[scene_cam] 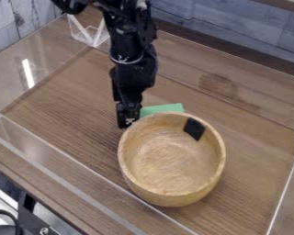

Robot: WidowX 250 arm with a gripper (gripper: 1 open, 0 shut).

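My gripper (128, 112) hangs down from the top centre, open, its fingertips low at the left end of a green block (162, 109) lying on the wooden table. The block is partly hidden by the gripper and by a large round tan bowl (172, 188) just in front of it. A black rectangular piece (195, 130) is at the bowl's upper right rim.
The wooden table (51, 110) is clear to the left and to the right of the bowl. A clear plastic item (88, 27) is at the back left. Walls or raised edges border the table at the back.
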